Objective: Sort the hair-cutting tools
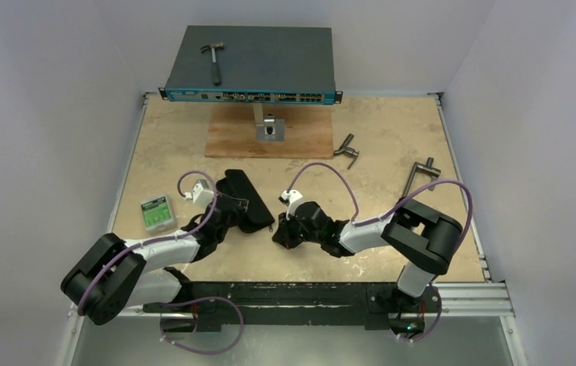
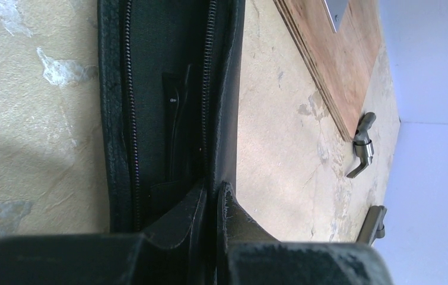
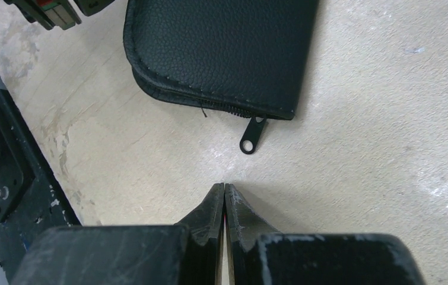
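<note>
A black zip case (image 1: 248, 194) lies on the table between my arms. In the left wrist view its flap stands partly unzipped, and a dark pocket (image 2: 175, 122) shows inside. My left gripper is shut on the edge of the case's upper flap. The zipper pull (image 3: 253, 135) hangs out of the near right corner of the case (image 3: 221, 50) in the right wrist view. Just short of that pull, my right gripper is shut, its fingertips together with nothing between them. No hair cutting tools can be made out inside the case.
A clear box with green contents (image 1: 158, 213) sits left of the left arm. Metal tools (image 1: 347, 151) lie to the right. Behind, a wooden board (image 1: 231, 137) stands below a raised rack unit (image 1: 269, 57) with a hammer (image 1: 215, 65) on top.
</note>
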